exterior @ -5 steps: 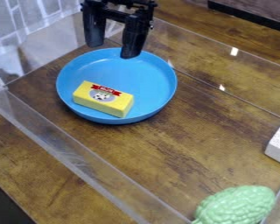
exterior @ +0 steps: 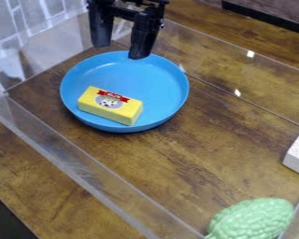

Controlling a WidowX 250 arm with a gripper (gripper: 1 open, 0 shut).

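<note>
The black gripper (exterior: 121, 35) hangs at the top of the camera view over the back of a blue plate (exterior: 159, 98), its two fingers spread apart with nothing visible between them. A yellow box (exterior: 109, 110) with a red-and-white label lies on the front left part of the plate, below and apart from the gripper.
A green bumpy object (exterior: 249, 220) lies at the bottom right and a white block (exterior: 297, 149) at the right edge. Clear plastic walls (exterior: 27, 126) border the wooden surface on the left. The middle and right of the wood are largely bare.
</note>
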